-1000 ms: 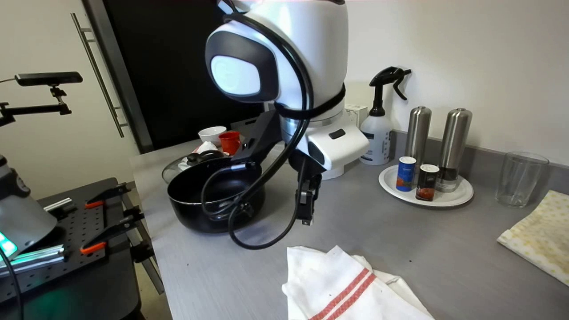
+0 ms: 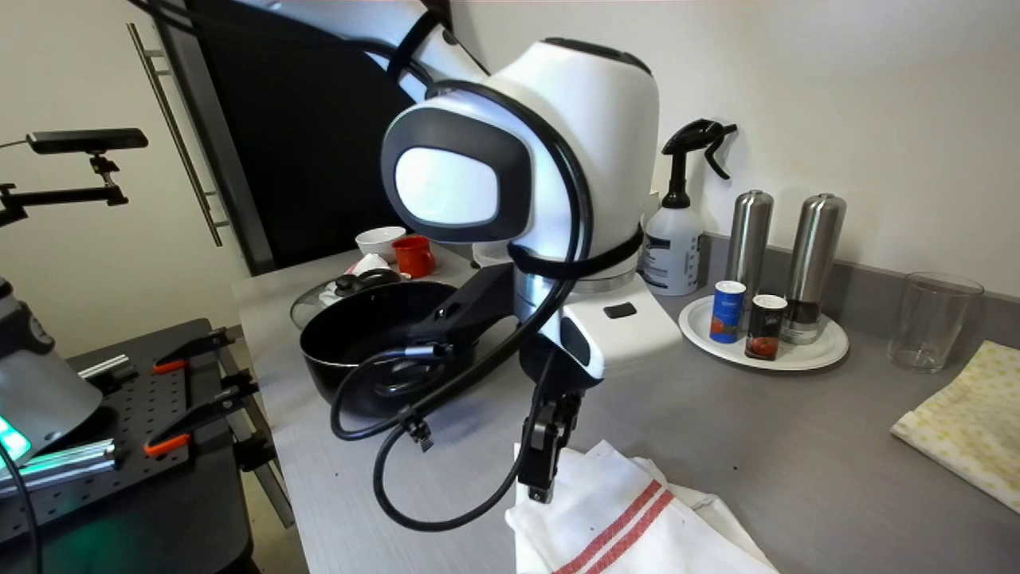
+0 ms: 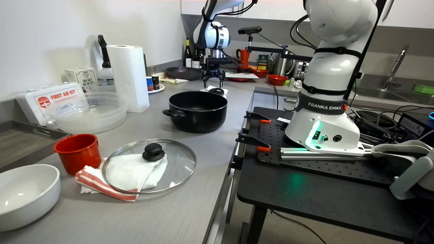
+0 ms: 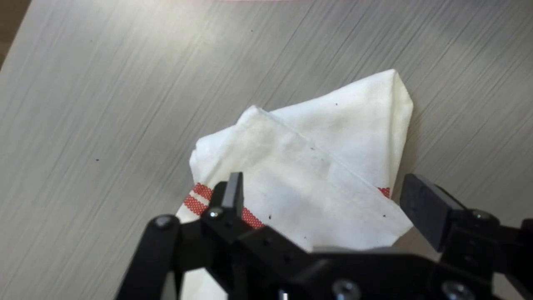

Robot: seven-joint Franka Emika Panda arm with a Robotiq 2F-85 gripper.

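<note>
A white towel with red stripes [image 2: 631, 521] lies folded and crumpled on the grey counter. In the wrist view, the same towel [image 4: 320, 165] spreads below and between the parted fingers of my gripper. Nothing is held; the fingers stand wide. Exterior view 1 shows my gripper [image 2: 543, 478] low over the towel's far left corner, with one finger hiding part of the cloth. Whether a fingertip touches the cloth I cannot tell. From the other side, the gripper [image 3: 213, 81] appears beyond the black pot, with a bit of white cloth beneath.
Close to the arm stands a black pot [image 3: 198, 114]. A glass lid [image 3: 179, 170] rests on a second towel beside a red mug [image 3: 77, 152]. A white plate [image 2: 822, 349] carries shakers and mills; a clear glass [image 2: 932, 320] stands right. Counter between plate and towel is bare.
The arm has come down and towards the camera, bringing my gripper from above bare counter beyond the towel to its far left corner. The towel has not visibly moved.
</note>
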